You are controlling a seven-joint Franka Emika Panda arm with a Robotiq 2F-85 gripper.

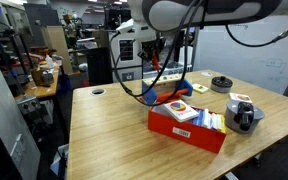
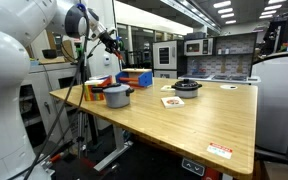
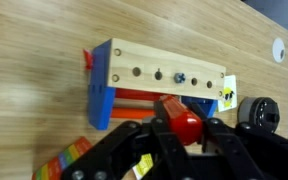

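Note:
A glossy red object (image 3: 180, 120), seen nearly end-on, sits between the fingertips of my gripper, which is shut on it. In exterior view 1 the red piece (image 1: 155, 62) hangs below the gripper, in the air above the table. Beneath it in the wrist view is a toy workbench with a wooden top (image 3: 164, 70), holes along it and blue side panels (image 3: 101, 90). A red bar runs under that top. The red piece hides part of the workbench, and they look apart.
A red box (image 1: 189, 132) of books and packets stands in front of the workbench. To its right is a grey pot (image 1: 244, 115), with a dark lidded pot (image 1: 221, 83) farther back. The table's left part is clear (image 1: 104, 135).

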